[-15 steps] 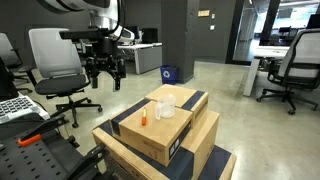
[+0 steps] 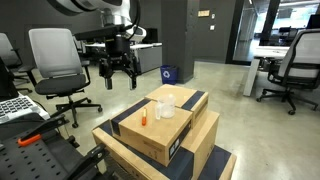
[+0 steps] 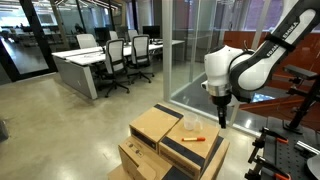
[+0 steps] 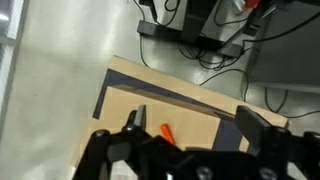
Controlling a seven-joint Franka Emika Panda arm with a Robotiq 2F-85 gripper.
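My gripper (image 2: 120, 82) stands open above and behind the cardboard boxes in exterior view 1, clear of everything. Exterior view 2 has the gripper (image 3: 217, 112) at the right, over the boxes' far side. An orange marker-like stick (image 2: 144, 117) lies on the nearer box top; that stick (image 3: 193, 139) also shows in exterior view 2. Beside it is a clear, cup-like container (image 2: 166, 105). In the wrist view, the orange stick (image 4: 167, 132) appears on the cardboard between the wide-apart fingers (image 4: 258, 132), with nothing held. The container cannot be made out clearly there.
Cardboard boxes (image 2: 200, 140) form a stepped surface on the floor. A dark table (image 2: 40, 160) with red clamps borders them in exterior view 1. Office chairs (image 2: 296, 72) stand farther off. Open floor (image 3: 70, 130) lies on the other side of the boxes.
My gripper has moved to the right in exterior view 1, toward the boxes. The orange stick and the clear container have stayed in place.
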